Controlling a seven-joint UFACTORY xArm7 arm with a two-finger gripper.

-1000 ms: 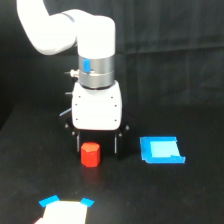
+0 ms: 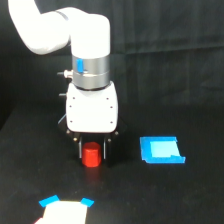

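A small red block (image 2: 91, 155) rests on the black table below the white arm. My gripper (image 2: 92, 148) points down right over it, one dark finger at the block's left side and the other at its right. Both fingers stand close to the block, but whether they touch it cannot be made out at this size. The block's top edge lies close under the gripper's body.
A pale blue square edged with blue tape (image 2: 162, 150) lies on the table to the right. At the front left is a whitish square (image 2: 65, 213) with blue tape at its corners. Bare black table lies between them.
The arm has shifted slightly left and a little lower, centring over the red block. Its fingers stand nearer each other than before. The block appears to be in the same place.
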